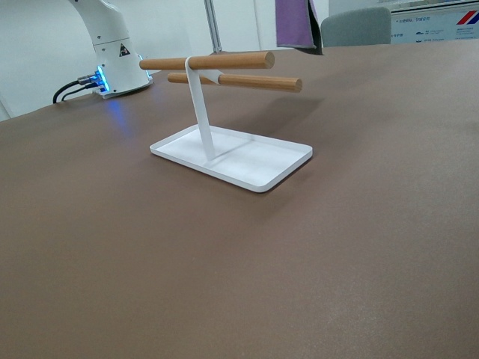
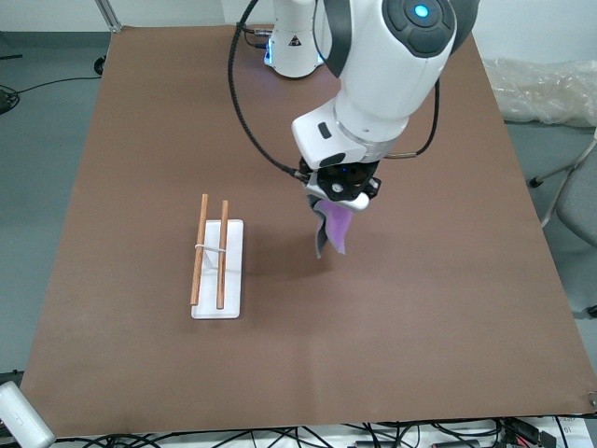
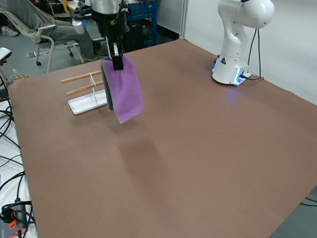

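My gripper (image 3: 117, 62) is shut on a purple cloth (image 3: 126, 91) with a grey side, which hangs down from it; in the left view the cloth (image 2: 336, 224) hangs right of a white rack, and in the top view its end (image 1: 292, 22) shows at the upper edge. The rack has a white tray base (image 2: 232, 261) and two wooden bars (image 1: 247, 81) on a white support. It stands on the brown table, apart from the cloth in the left view.
The brown table (image 3: 198, 158) is mostly bare. My white arm (image 3: 230, 54) stands at its far side. Cables lie along one edge, and a grey chair (image 2: 578, 196) is beside the table.
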